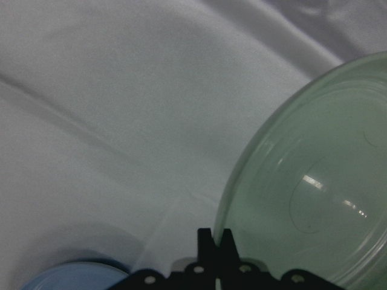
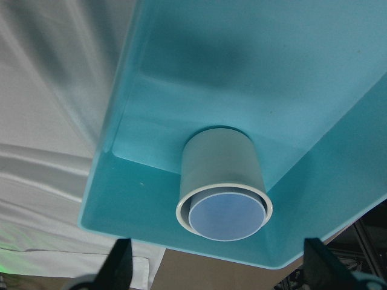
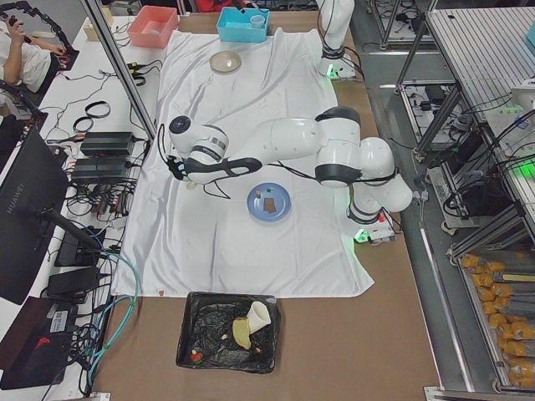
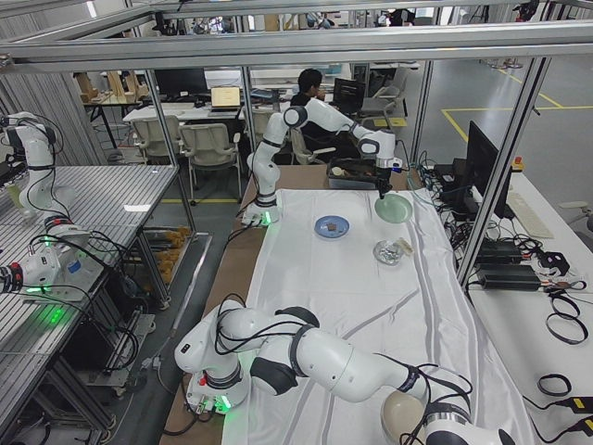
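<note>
A pale green plate (image 4: 393, 211) (image 1: 314, 169) is at my left gripper (image 3: 174, 167), which is shut on its rim; the arm hides most of it in the camera left view. A blue plate (image 3: 269, 203) (image 4: 332, 226) (image 1: 72, 279) lies on the white cloth, and a foil-like silver item (image 4: 387, 251) lies near the green plate. My right gripper stands open over a turquoise bin (image 2: 157, 199) that holds nested cylindrical cups (image 2: 221, 157).
A cream plate (image 3: 225, 61) lies at the cloth's far end. A pink bin (image 3: 153, 26) stands beside it on the side table. A black lined tray (image 3: 201, 326) with cup and scraps sits on the brown table. The cloth's middle is mostly clear.
</note>
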